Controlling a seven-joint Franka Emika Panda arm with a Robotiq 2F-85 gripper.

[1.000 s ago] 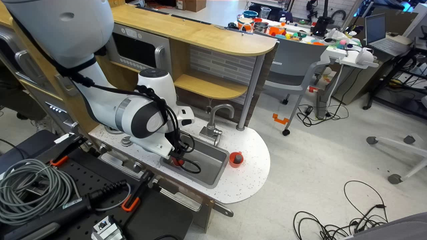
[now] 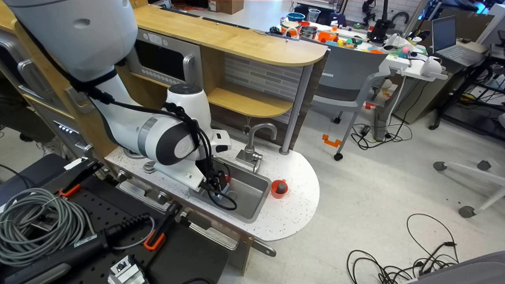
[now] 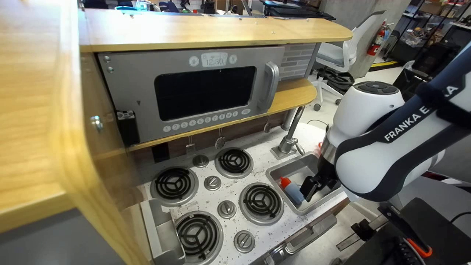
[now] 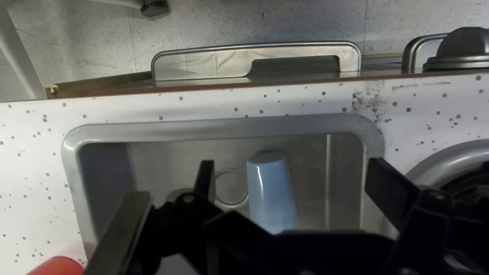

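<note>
A blue bottle [image 3: 293, 192] with a red cap [image 3: 285, 181] lies tilted inside the metal sink [image 2: 259, 208], towards its stove end. In the wrist view the blue body [image 4: 270, 194] shows between my spread fingers, while its cap end is mostly hidden behind the gripper. My gripper is open over the sink, pointing down, and holds nothing. From the stove side, the gripper [image 3: 311, 186] appears right beside the bottle; whether they touch I cannot tell.
On the counter right of the sink stands a red mug [image 2: 279, 189] with something dark in it. A faucet [image 2: 253, 142] rises behind the sink. Stove burners [image 3: 261, 201] lie to the other side, below the microwave [image 3: 198, 88]. The rounded counter end is mostly clear.
The arm has shifted slightly to the right in exterior view 1. The red cap under the gripper now appears higher and further right, with some of the blue body showing below it.
</note>
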